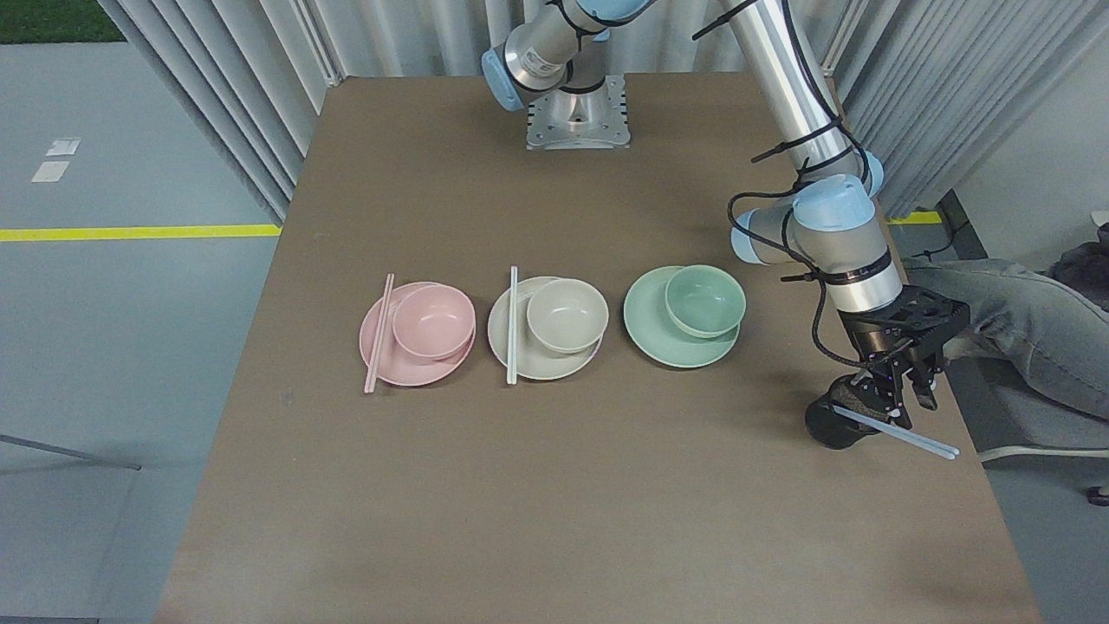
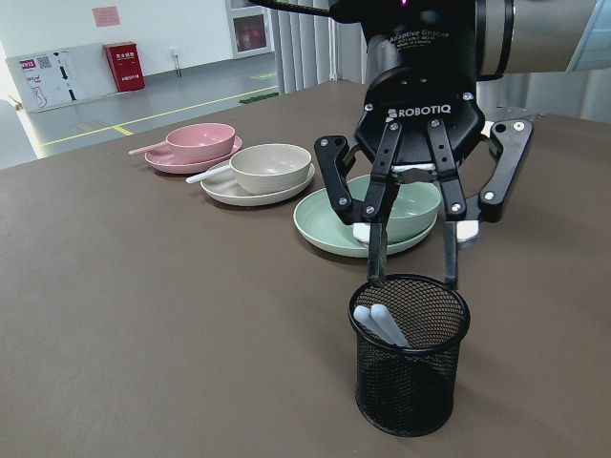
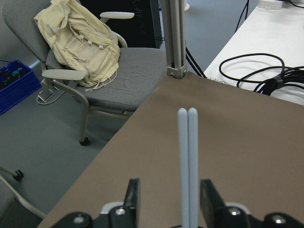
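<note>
My gripper [image 2: 413, 279] stands open just above a black mesh cup [image 2: 406, 386] at the table's right side. Two pale blue-grey chopsticks [image 1: 896, 431] lean out of that cup; in the wrist view the chopsticks [image 3: 188, 161] stand between my spread fingers, and contact with them is not clear. To the left, a green bowl on a green plate [image 1: 645, 322], a white bowl on a white plate [image 1: 551, 362] with white chopsticks [image 1: 512, 324], and a pink bowl on a pink plate [image 1: 405, 374] with pink chopsticks [image 1: 379, 333] stand in a row.
The front half of the table [image 1: 572, 489] is bare. The arm's base [image 1: 577, 130] is at the back. A seated person's leg [image 1: 1024, 322] is just beyond the right edge. The wrist view shows a chair and a white table with coiled cables.
</note>
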